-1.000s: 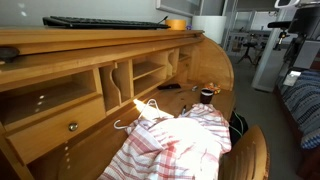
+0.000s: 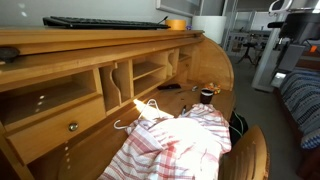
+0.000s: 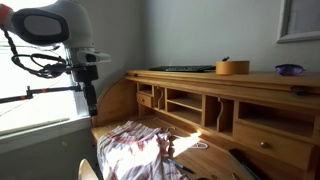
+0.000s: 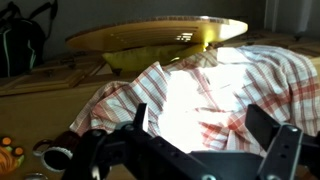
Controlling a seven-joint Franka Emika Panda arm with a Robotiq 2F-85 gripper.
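A white cloth with red checks (image 2: 170, 145) lies rumpled on the wooden desk, part of it in bright light. In the wrist view the same cloth (image 4: 280, 75) spreads ahead of my gripper. The gripper is open: its two dark fingers stand wide apart, and nothing is held between them. Exterior view 2 has my gripper (image 3: 90, 97) raised at the left, above the cloth (image 3: 130, 145) and clear of it.
A dark cup (image 2: 206, 96) stands toward the desk's far end. Wooden cubbies and a small drawer (image 2: 60, 127) line the back, below a shelf with a black keyboard (image 2: 105, 23). A curved wooden chair back (image 2: 247, 157) rises at the desk's front side.
At the upper right of exterior view 1, the arm has shifted slightly. The cloth and the other things on the desk lie as before.
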